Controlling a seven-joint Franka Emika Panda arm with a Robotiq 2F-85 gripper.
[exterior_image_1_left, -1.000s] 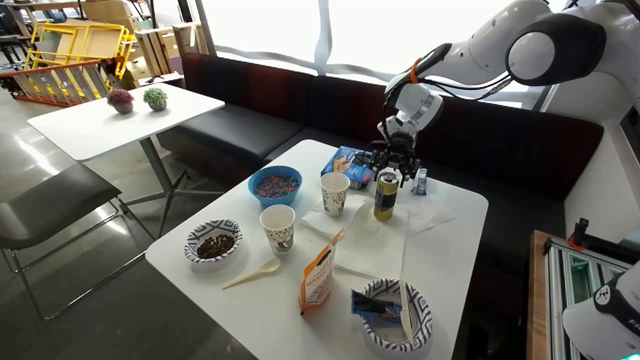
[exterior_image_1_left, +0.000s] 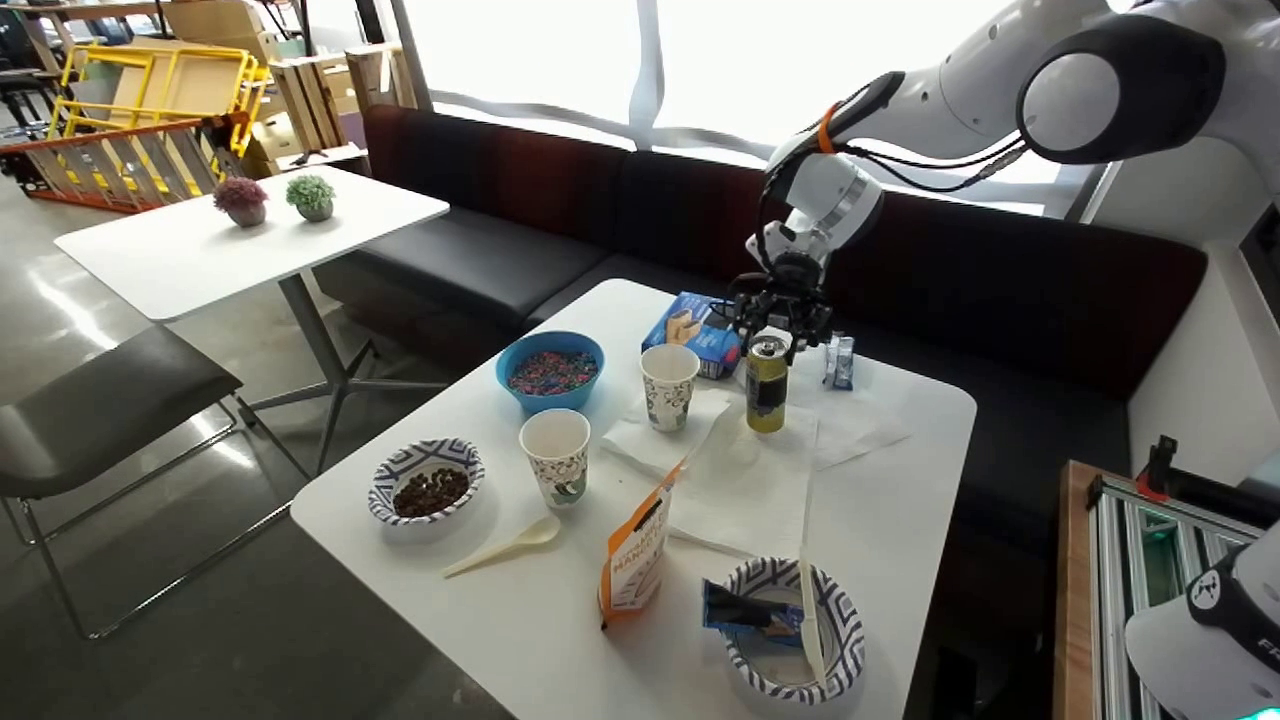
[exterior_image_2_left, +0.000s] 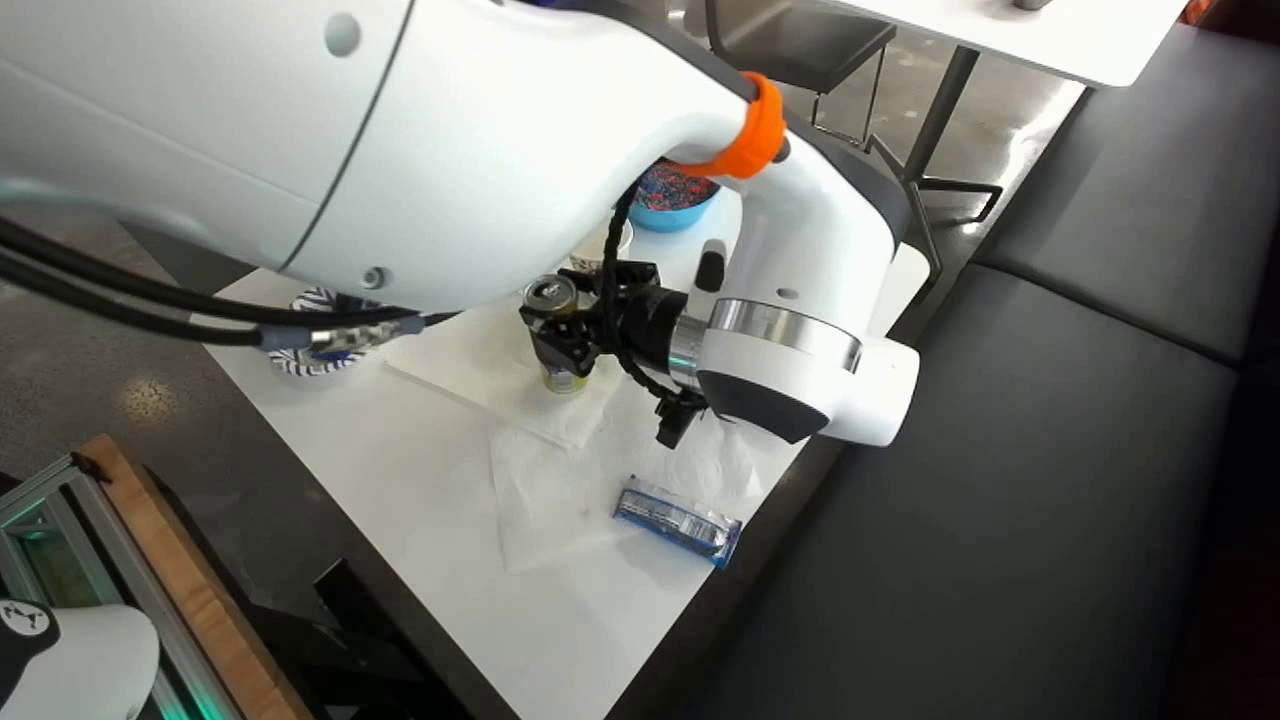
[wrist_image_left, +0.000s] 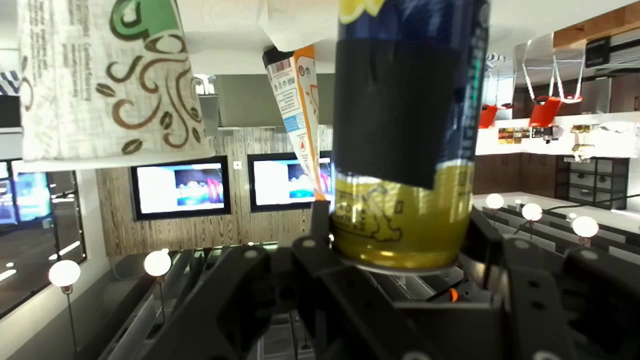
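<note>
A gold and dark-blue can (exterior_image_1_left: 767, 386) is upright over the white napkins (exterior_image_1_left: 750, 480) toward the back of the table. My gripper (exterior_image_1_left: 777, 338) is shut on its upper part, with one finger to each side. In the wrist view, which is upside down, the can (wrist_image_left: 399, 213) fills the space between the fingers. From the other side, the can's top (exterior_image_2_left: 552, 294) shows between the black fingers. Whether its base touches the napkin or hangs just above is hard to tell.
A patterned paper cup (exterior_image_1_left: 669, 390) stands close beside the can, with a blue box (exterior_image_1_left: 690, 330) behind. Farther forward are another cup (exterior_image_1_left: 558, 462), an orange-white pouch (exterior_image_1_left: 636, 558), a spoon (exterior_image_1_left: 504, 546) and bowls. The table's right side is mostly clear.
The can and my gripper sit slightly higher and a little left in exterior view 1. The fingers have come in around the can's top. Other things on the table are unmoved.
</note>
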